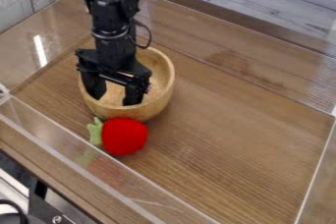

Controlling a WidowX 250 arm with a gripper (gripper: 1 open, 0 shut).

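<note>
My black gripper (113,77) is lowered over a round tan bowl (160,85) at left of centre in the camera view, its open fingers down inside the bowl, with nothing visible between them. The arm hides part of the bowl. Just in front of the bowl lies a red object with a green top, like a toy vegetable (125,138), touching or very near the bowl's front edge.
The wooden table (241,115) is clear to the right and at the back. A pale edge runs along the left and lower left, with a dark cable at the bottom left corner.
</note>
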